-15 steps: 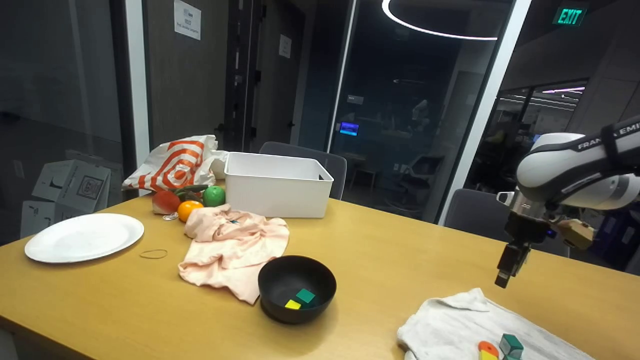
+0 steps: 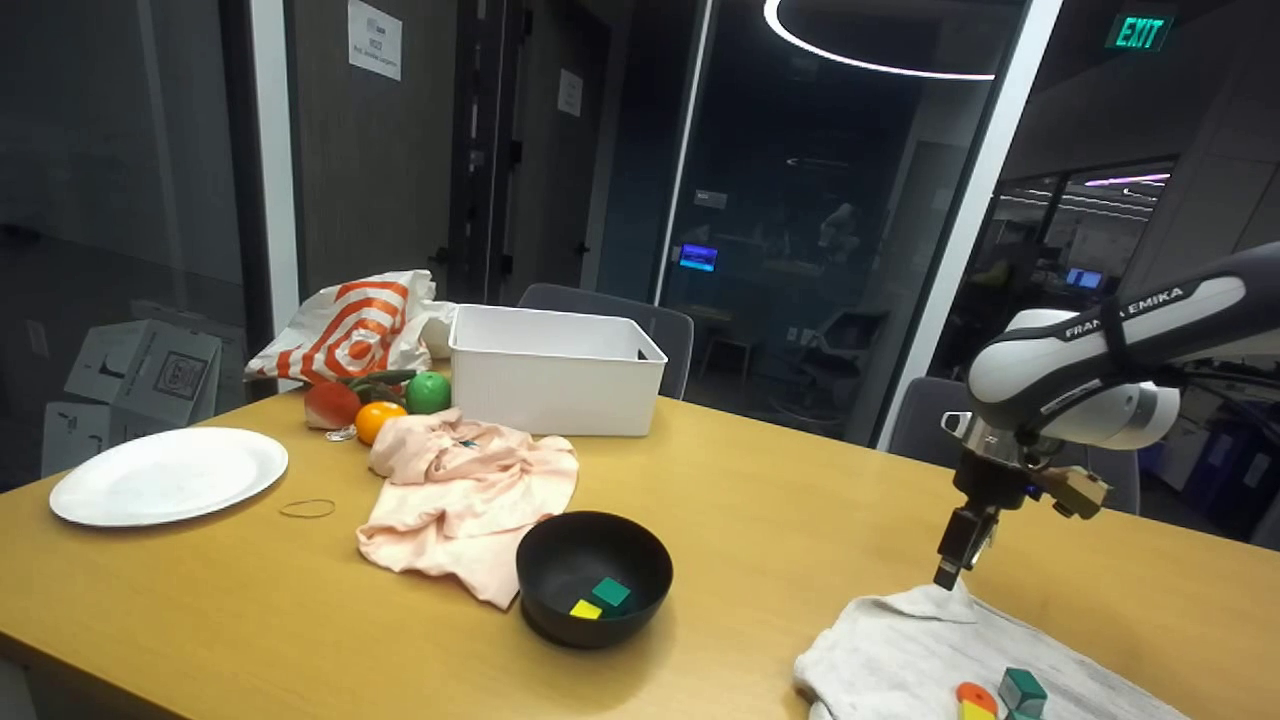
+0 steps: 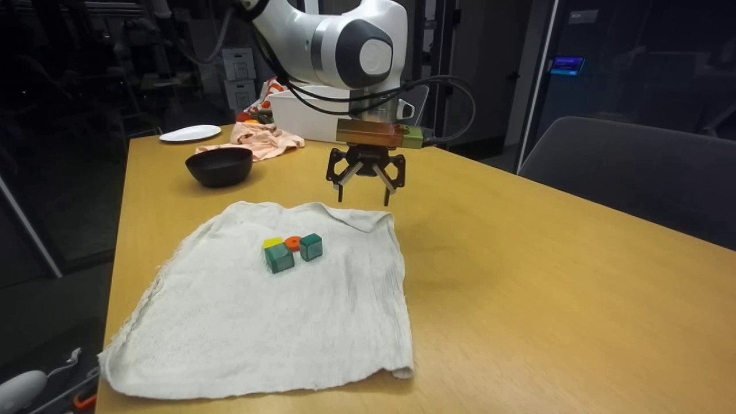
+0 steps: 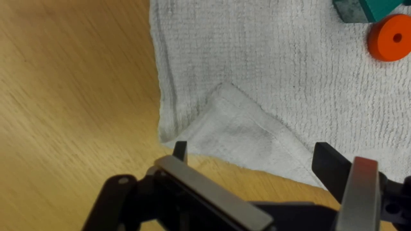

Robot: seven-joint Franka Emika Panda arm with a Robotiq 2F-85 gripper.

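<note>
A white towel (image 3: 276,331) lies spread on the table, its far right corner (image 4: 246,131) folded over. Above that folded end hangs my gripper (image 3: 363,200), open, with nothing between its fingers. In the wrist view the fingertips (image 4: 180,150) stand on either side of the fold, apart from each other. On the towel sit two green blocks (image 3: 311,246), an orange ring (image 3: 293,242) and a yellow piece (image 3: 273,242), close together. How far the fingertips are above the cloth is hard to judge.
A black bowl (image 2: 595,540) holds a green piece and a yellow piece. Beyond it lie a pink cloth (image 2: 468,492), a white bin (image 2: 558,372), toy produce (image 2: 428,392) and a white plate (image 2: 168,476). To the towel's right in exterior view 2, the table (image 3: 552,310) is bare.
In exterior view 1 my gripper has moved left and slightly down, to the towel's folded corner. The towel and the pieces on it look unmoved.
</note>
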